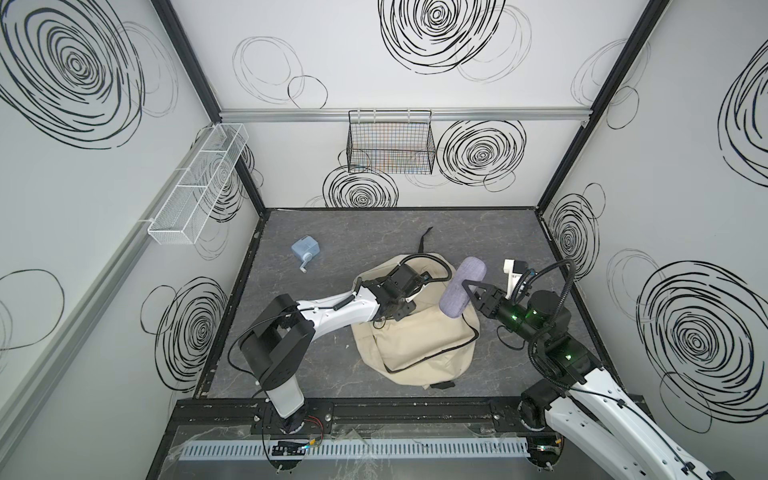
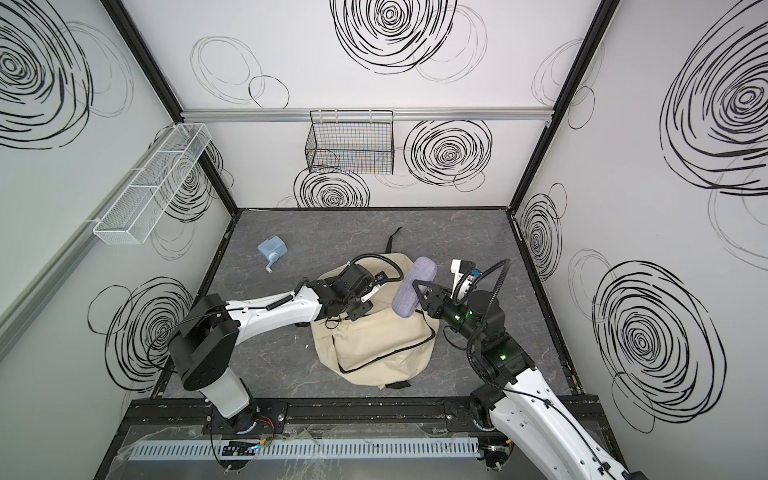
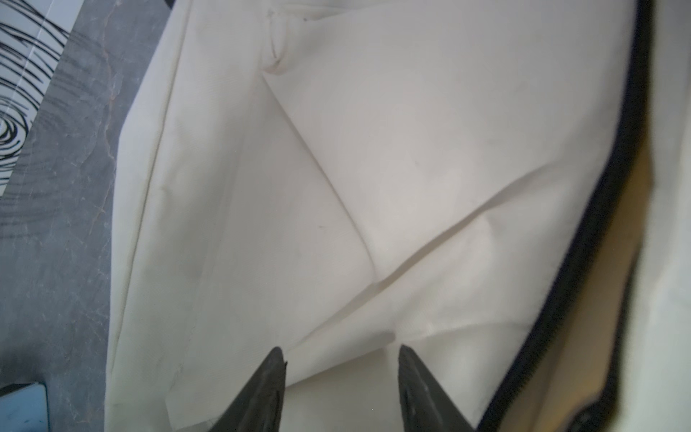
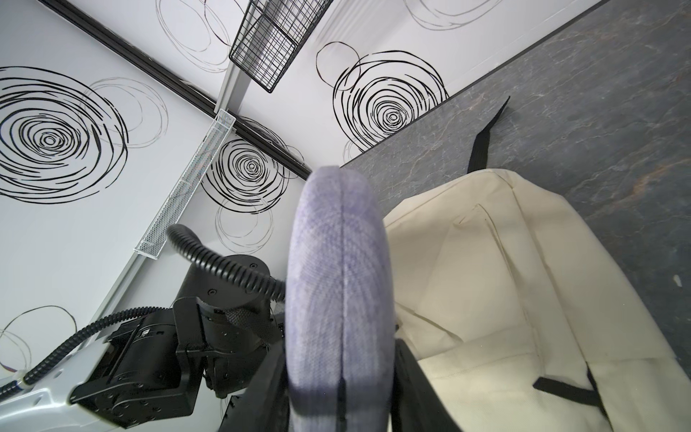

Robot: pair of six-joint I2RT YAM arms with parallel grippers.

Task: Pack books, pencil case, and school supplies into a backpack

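Note:
A cream backpack (image 1: 424, 344) with black zipper edging lies flat in the middle of the table. My right gripper is shut on a purple-grey fabric pencil case (image 1: 463, 288), which is held up above the backpack's right side. Over the backpack's upper part hangs my left gripper, its fingers apart with only cream cloth beyond them; whether they touch the cloth cannot be told. To the right in the left wrist view, a gap shows along the black zipper edge (image 3: 576, 266). What lies inside the backpack is hidden.
A small pale blue object (image 1: 305, 249) sits on the table at the back left. A black wire basket (image 1: 392, 144) hangs on the back wall and a white one (image 1: 200, 184) on the left wall. Bare table surrounds the backpack.

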